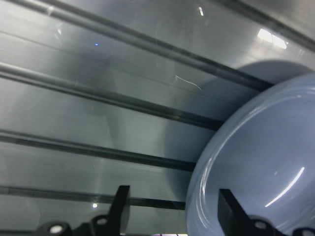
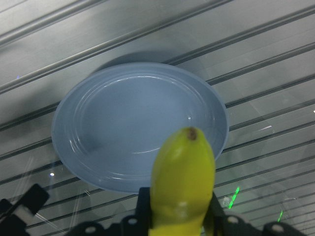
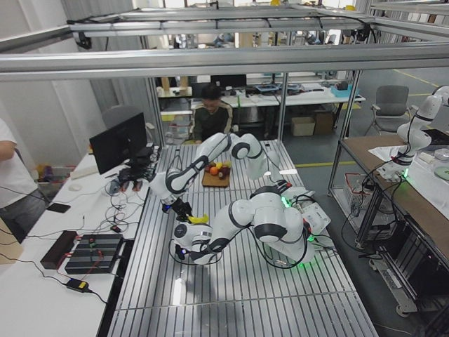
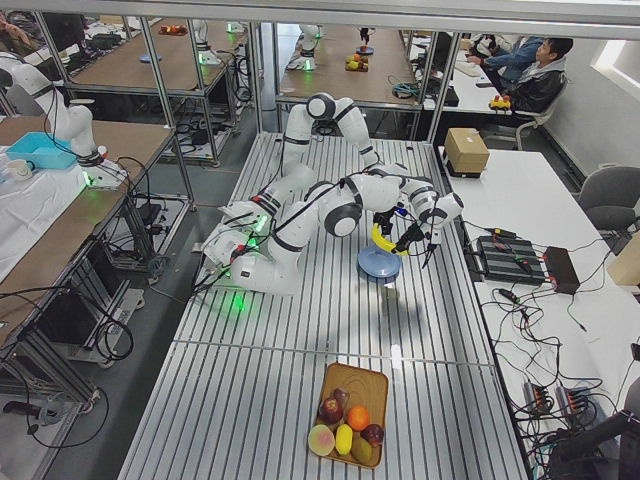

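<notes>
A blue oval plate [image 4: 380, 265] lies on the slatted metal table [image 4: 260, 400]. In the right wrist view my right gripper is shut on a yellow banana [image 2: 182, 172], held above the plate [image 2: 118, 123]. In the left wrist view my left gripper stands open at the plate's rim [image 1: 219, 142], one finger over the plate and the other outside it, with nothing between its fingers. In both camera views the two arms are close together, partly hiding plate and banana.
A wooden tray [image 4: 375, 390] of mixed fruit stands at the other end of the table. A side desk with cables and black boxes [image 3: 91, 254] runs along one edge. The table's slats are bare elsewhere.
</notes>
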